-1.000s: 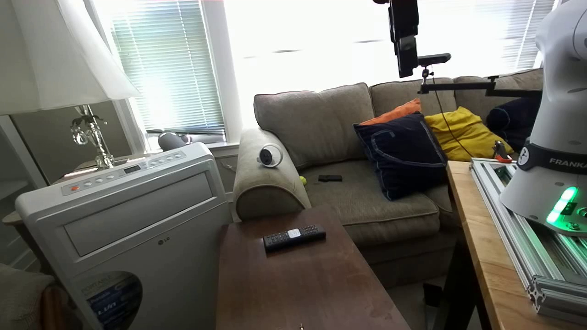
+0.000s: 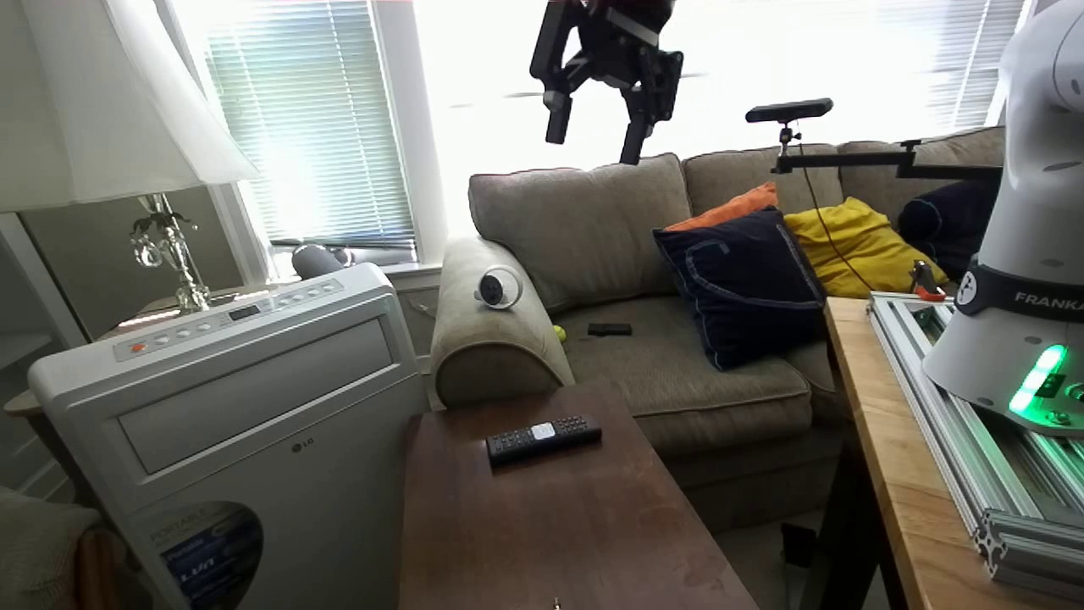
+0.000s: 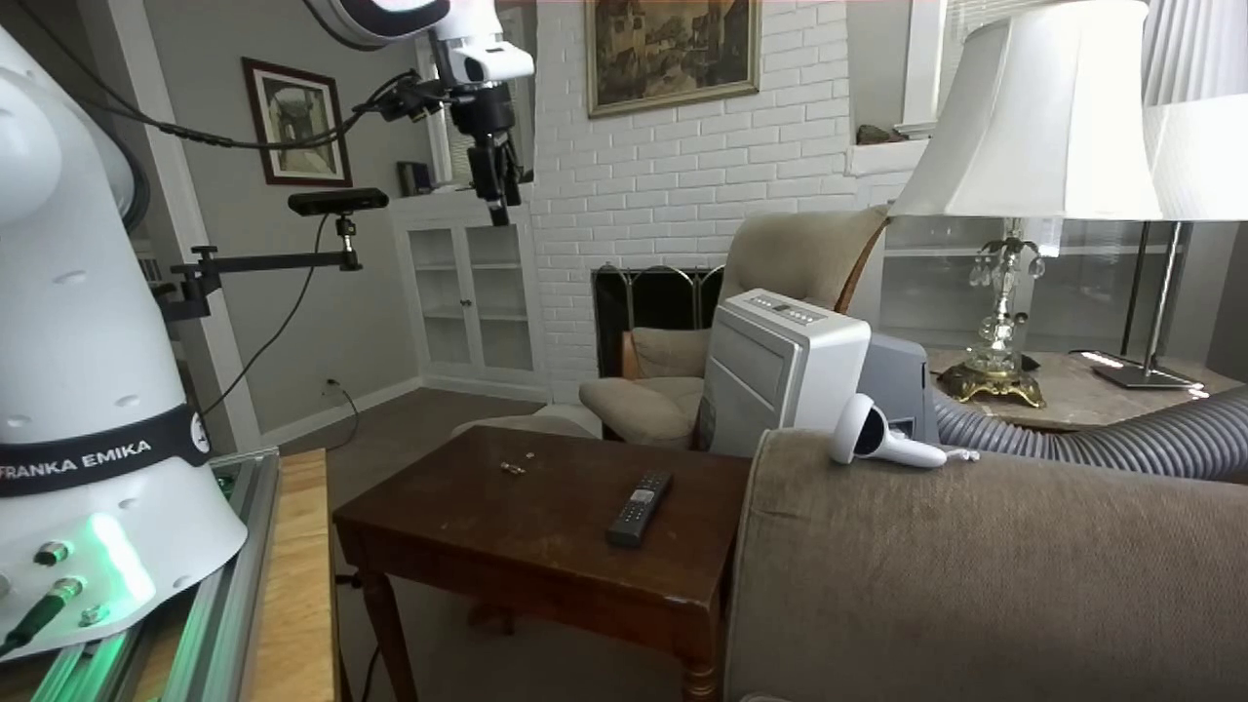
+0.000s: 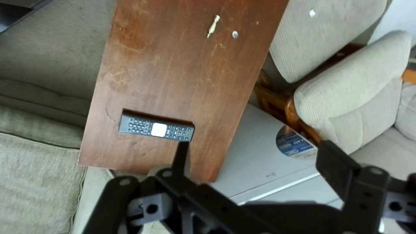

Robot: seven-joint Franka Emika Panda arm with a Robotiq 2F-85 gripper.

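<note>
A black remote control (image 2: 544,439) with a pale patch in its keypad lies flat on the dark wooden table (image 2: 488,539). From above, in the wrist view, the remote (image 4: 156,127) is near one end of the tabletop, beyond one of my fingers (image 4: 181,158). My gripper (image 2: 592,146) hangs high above the table, well clear of it, with its two fingers spread wide. Nothing is between them. In the other exterior view the gripper (image 3: 499,216) is in the air, up and to the left of the remote (image 3: 640,510).
A small brass piece (image 4: 213,26) and a clear round bit (image 4: 234,34) lie at the table's other end. A white LG air conditioner (image 2: 295,468) and a couch (image 2: 650,376) border the table. A camera on a boom (image 3: 338,201) juts out near my arm's base.
In exterior view 1 my gripper has swung left and turned, so both fingers now show where only one did. The remote and table have not moved.
</note>
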